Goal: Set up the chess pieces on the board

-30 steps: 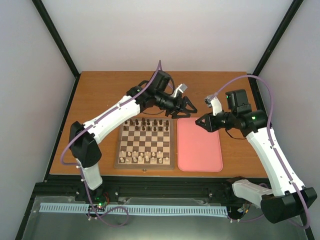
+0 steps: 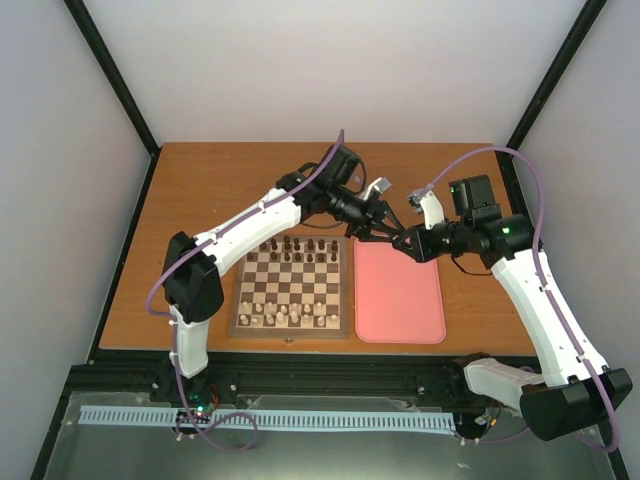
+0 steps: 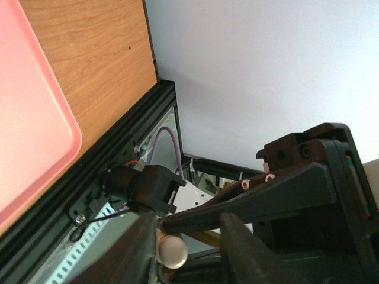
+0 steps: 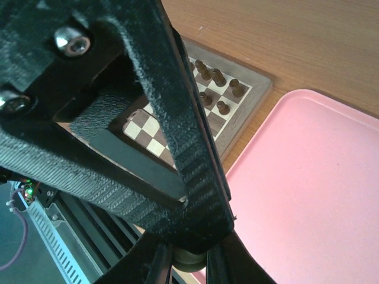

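My left gripper [image 2: 385, 230] and my right gripper [image 2: 403, 240] meet above the pink tray's upper edge. My right gripper is shut on a chess piece, whose rounded end shows between its fingers; in the left wrist view this piece [image 3: 173, 251] sits just at the left gripper's fingers, which stand part open around or beside it; whether they touch it I cannot tell. The chessboard [image 2: 233, 300] lies at the left, with dark pieces along its far rows and light pieces along its near rows.
The pink tray [image 2: 398, 300] beside the board is empty. Bare wooden table [image 2: 200, 180] shows around both. The dark frame rail [image 3: 106, 130] runs along the table's edge.
My left arm has moved right, bringing its gripper up to the right gripper. The right gripper has stayed nearly in place. The board looks unchanged.
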